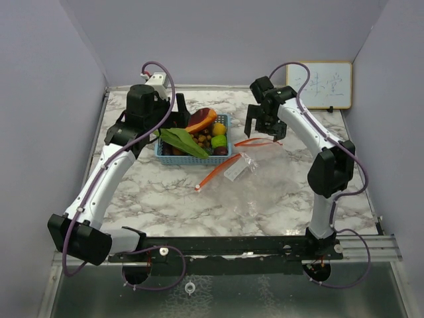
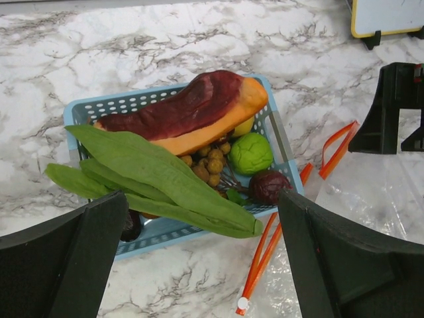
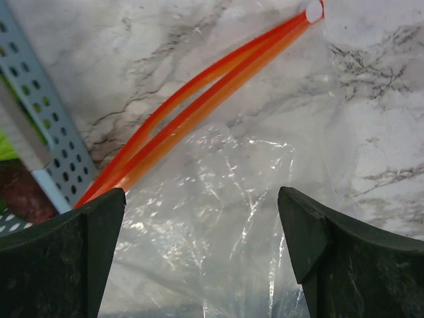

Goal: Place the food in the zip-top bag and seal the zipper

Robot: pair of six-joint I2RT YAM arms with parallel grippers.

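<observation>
A blue basket of toy food holds long green leaves, a red-orange squash-like piece, a green round item, a dark red item and several small brown pieces. My left gripper hangs open over the basket's back-left part. Right of the basket lies a clear zip bag with orange zipper strips and a white slider. My right gripper is open above the bag's upper part, with nothing between its fingers.
A whiteboard on small feet stands at the back right. The marble table is clear at the front left and along the right side.
</observation>
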